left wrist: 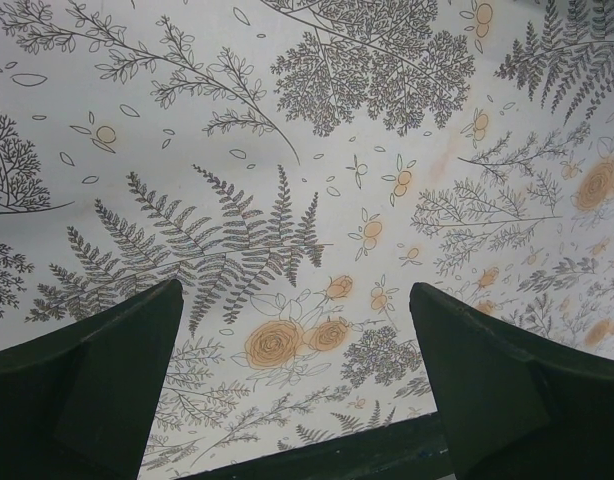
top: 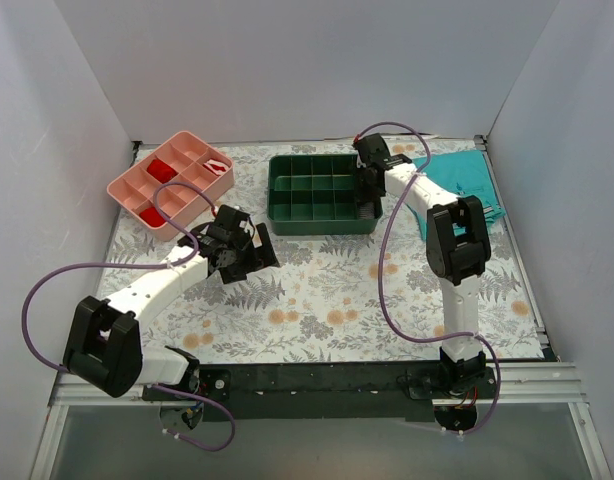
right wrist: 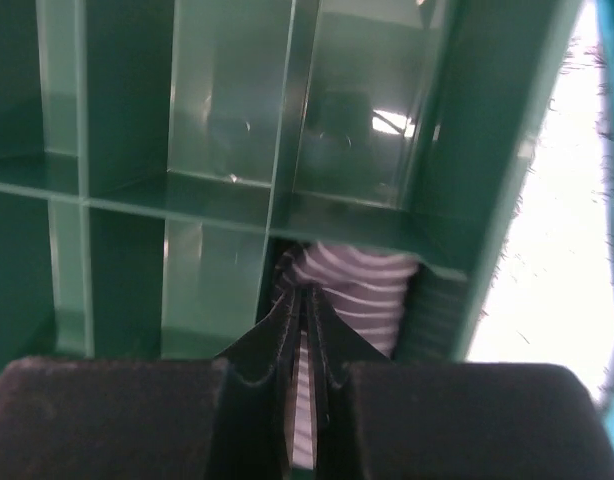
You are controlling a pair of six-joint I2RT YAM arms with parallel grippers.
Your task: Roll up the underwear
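Observation:
In the green divided box (top: pixel 322 226), a striped dark-and-pale underwear (top: pixel 366 211) lies rolled or folded in the front right compartment. The right wrist view shows the striped cloth (right wrist: pixel 362 295) between the green walls, partly covered by my fingers. My right gripper is over that compartment with its fingertips close together, and some cloth shows between its fingers. Over the patterned table at left, my left gripper (top: pixel 268 248) stands open; in the left wrist view only bare tablecloth (left wrist: pixel 297 220) appears between its fingers.
A pink divided box (top: pixel 171 184) with red items (top: pixel 161 171) stands at the back left. Turquoise cloth (top: pixel 465 176) lies at the back right, beneath the right arm. The table's front middle is clear.

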